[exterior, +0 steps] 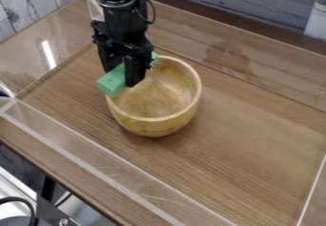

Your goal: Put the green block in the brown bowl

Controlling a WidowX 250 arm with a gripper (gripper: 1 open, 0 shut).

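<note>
The brown bowl (158, 110) stands upright on the wooden table, its opening facing up. Over its far left rim my gripper (128, 73) points down, shut on the green block (113, 81). That block is long and tilted, crossing the fingers; one end shows left of the fingers and a smaller green bit shows to their right. Its middle is hidden behind the dark fingers. From this angle I cannot tell whether the block touches the rim. The part of the bowl's inside that shows is empty.
Bare wooden table (242, 125) lies to the right of the bowl and in front of it. A white cylindrical object (317, 20) stands at the far right edge. Behind the table is a grey wooden wall (242, 6).
</note>
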